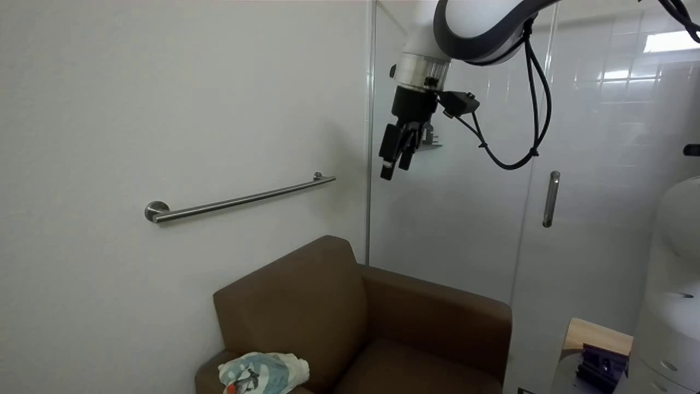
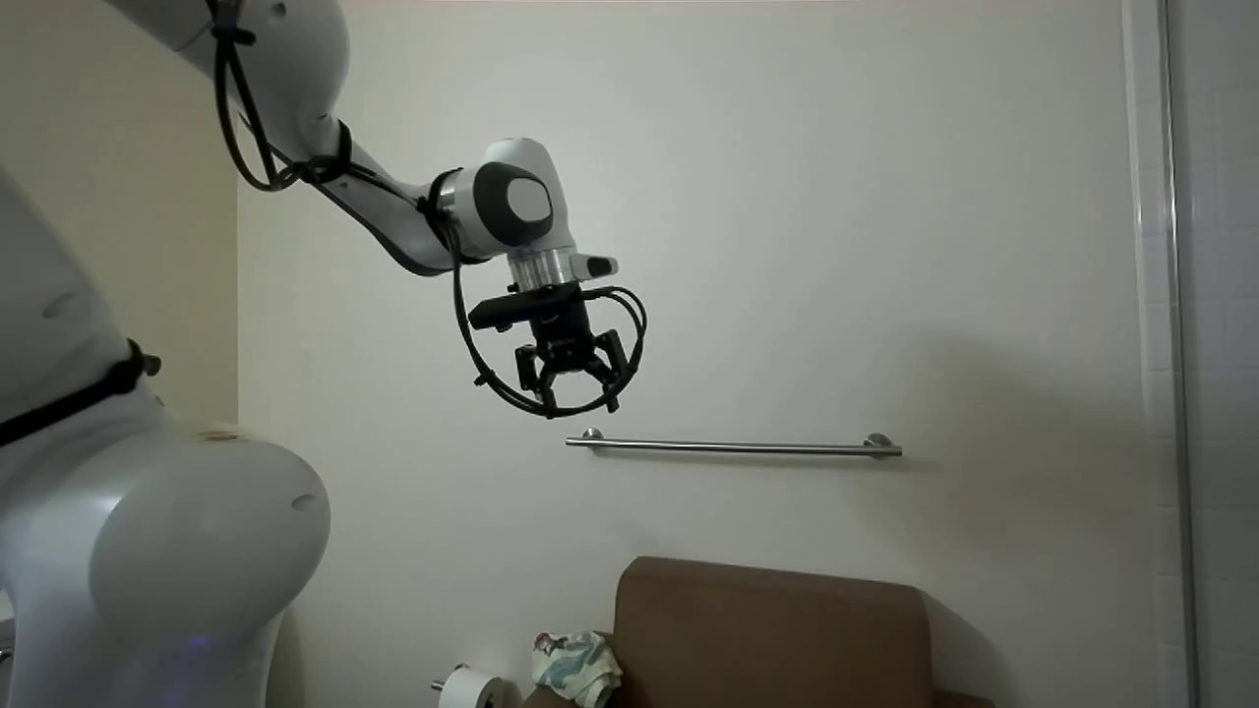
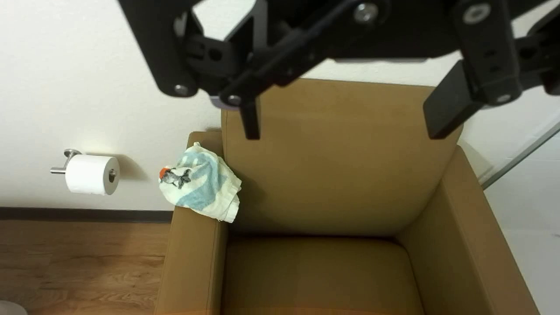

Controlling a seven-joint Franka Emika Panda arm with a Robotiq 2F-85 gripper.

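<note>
My gripper (image 2: pixel 579 408) hangs high in the air, its fingers spread wide and nothing between them. In the wrist view the gripper looks down over a brown armchair (image 3: pixel 336 168), well above it. A crumpled towel (image 3: pixel 202 183), white and pale blue with a small orange patch, lies draped on one arm of that chair. The same towel (image 1: pixel 263 372) shows at the bottom of exterior view 1, far below my gripper (image 1: pixel 396 171). A metal towel bar (image 1: pixel 246 199) is fixed to the wall and holds nothing.
A toilet paper roll (image 3: pixel 90 174) sits on a wall holder beside the chair's towel-side arm. A glass shower door with a metal handle (image 1: pixel 551 199) stands beyond the chair's other side. Cables (image 2: pixel 472 342) loop around my wrist. Open air surrounds the gripper.
</note>
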